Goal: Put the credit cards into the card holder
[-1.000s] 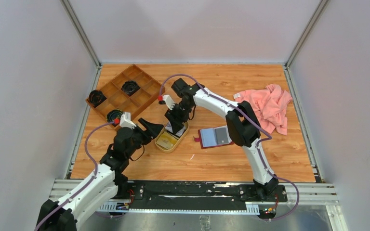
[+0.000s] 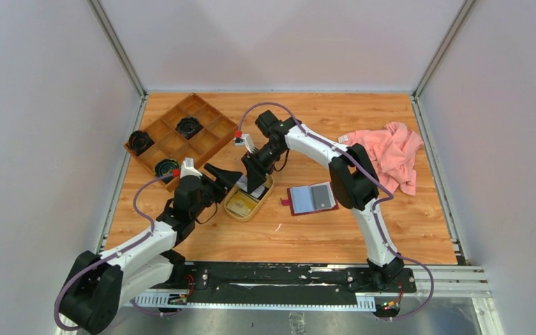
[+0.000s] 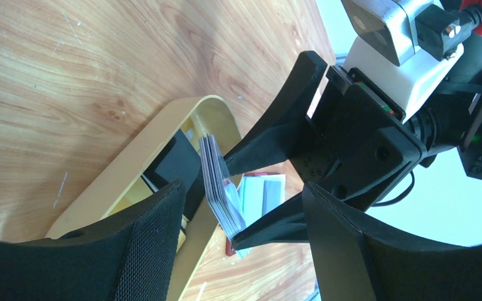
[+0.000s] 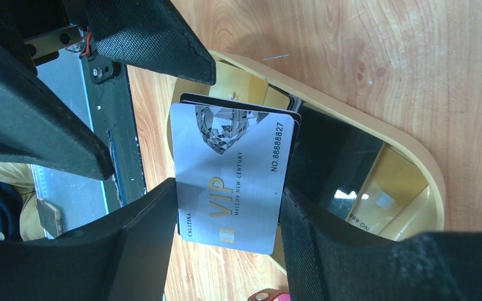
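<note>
In the right wrist view a white VIP card tops a small stack with a dark card behind it, pinched at both sides by my right gripper. The left wrist view shows that stack edge-on, above the oval tan box. My left gripper is open, its fingers apart and pointing toward the stack without gripping it. The card holder lies open on the table right of the box, with a red edge and pale clear sleeves.
More cards sit in the tan box. A brown compartment tray with black coils stands at the back left, and a pink cloth is at the right. The table in front of the holder is clear.
My left gripper has moved right and toward the back, closer to the cards. The right gripper has shifted slightly right with its stack. Box and holder stay put.
</note>
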